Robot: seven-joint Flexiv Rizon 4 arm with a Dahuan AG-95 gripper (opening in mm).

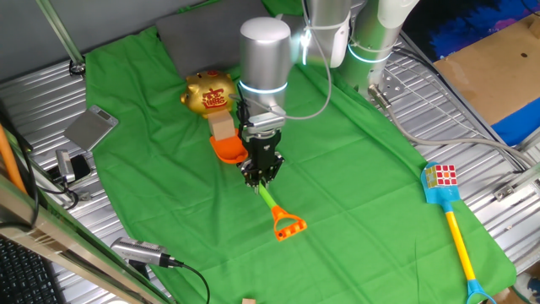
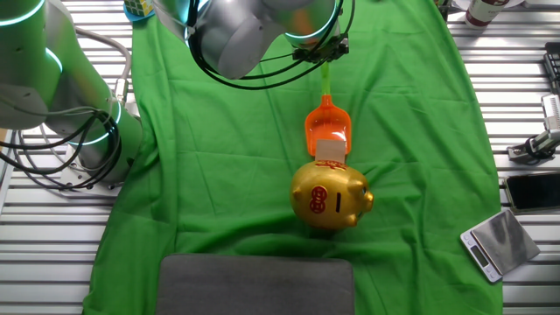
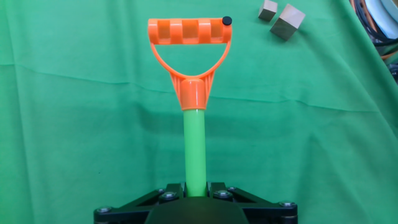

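A toy shovel with an orange D-shaped handle (image 3: 189, 32) and a green shaft (image 3: 194, 146) extends forward from my gripper. The dark fingers (image 3: 219, 190) close in on both sides of the shaft; their lowest parts are hidden by the gripper body. In exterior view 1 the gripper (image 1: 261, 173) is low over the green cloth, around the middle of the shovel. The orange scoop (image 2: 325, 122) lies toward the gold piggy bank (image 2: 324, 197), with a tan wooden block (image 2: 330, 150) at its end, touching or very near the bank.
A blue shovel (image 1: 461, 241) with a yellow shaft carries a colourful cube (image 1: 441, 176) at the right cloth edge. Two small blocks (image 3: 288, 22) lie beyond the handle. A scale (image 1: 91, 127) sits at the left. Cloth right of the gripper is clear.
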